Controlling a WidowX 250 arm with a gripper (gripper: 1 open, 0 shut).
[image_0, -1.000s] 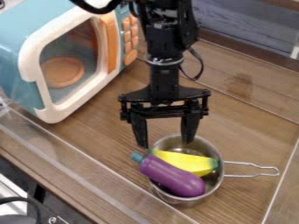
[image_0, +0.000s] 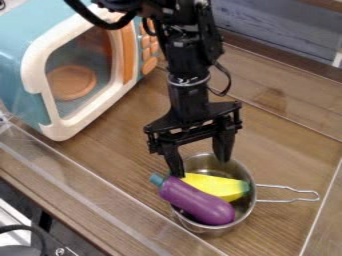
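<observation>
A steel pot (image_0: 221, 222) with a long wire handle to the right sits on the wooden counter. In it lie a yellow toy (image_0: 217, 184), likely a corn or banana, and a purple eggplant (image_0: 198, 203), whose stem end rests over the pot's left rim. My black gripper (image_0: 199, 163) is open just above the back of the pot and the yellow toy, with nothing visibly held between its fingers.
A toy microwave (image_0: 54, 70) with its white-framed door stands at the back left. The counter (image_0: 287, 140) is clear to the right, with a wall behind and an edge at the lower left.
My gripper's fingers stand as wide open as a second ago, and the arm has shifted slightly, turning the gripper a little. The pot and both toys have not visibly moved.
</observation>
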